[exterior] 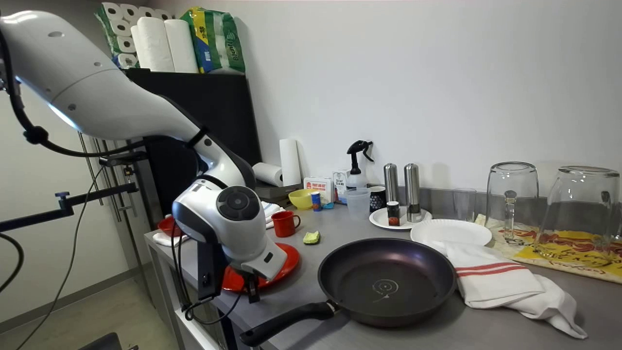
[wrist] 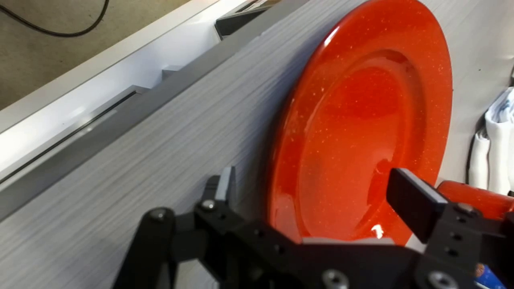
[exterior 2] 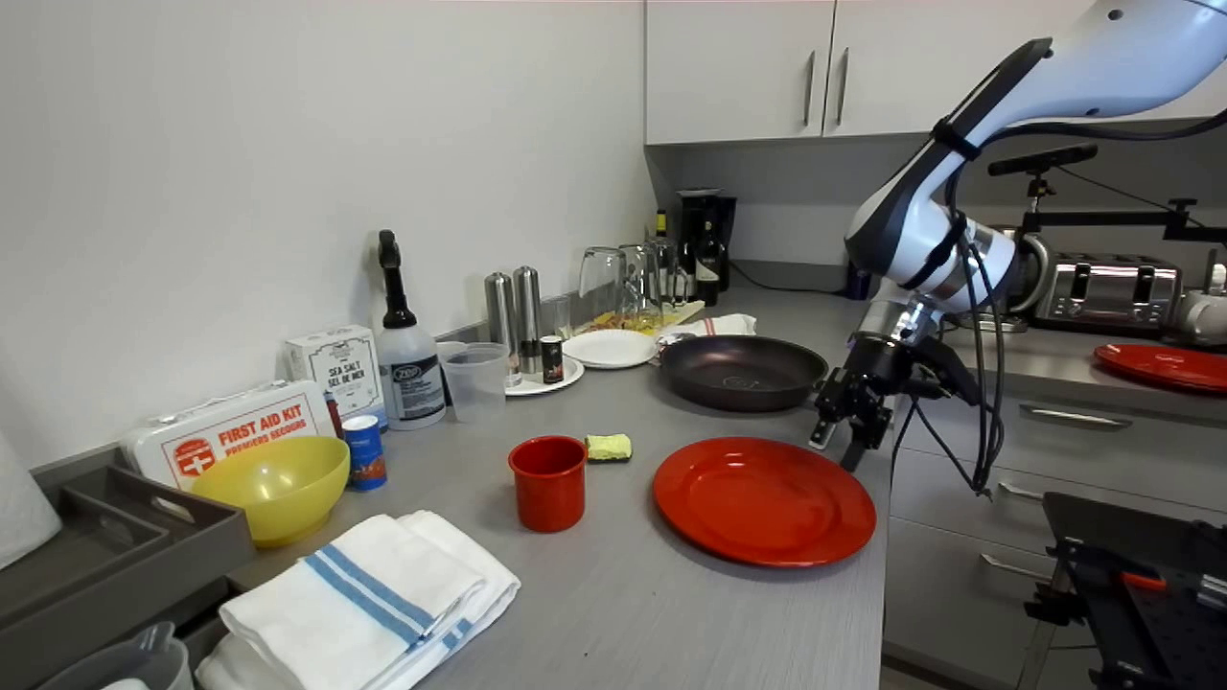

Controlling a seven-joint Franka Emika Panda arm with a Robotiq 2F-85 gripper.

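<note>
A red plate (wrist: 356, 130) lies flat on the grey counter near its front edge; in exterior view 2 the same red plate (exterior 2: 764, 506) shows whole. At the plate's rim nearest the pan, my gripper is open. One fingertip (wrist: 224, 183) stands over bare counter outside the rim, while the other finger (wrist: 414, 200) is above the plate. From the side, my gripper (exterior 2: 836, 447) hangs low by the plate's edge; whether it touches the rim I cannot tell. Nothing is clamped between the fingers.
A black frying pan (exterior: 388, 283) sits close by, its handle (exterior: 285, 323) reaching the counter's front edge. A red mug (exterior 2: 547, 483), a yellow-green sponge (exterior 2: 609, 448) and a blue-striped towel (exterior 2: 368, 604) lie around the plate. An open drawer (wrist: 96, 106) juts out below the counter.
</note>
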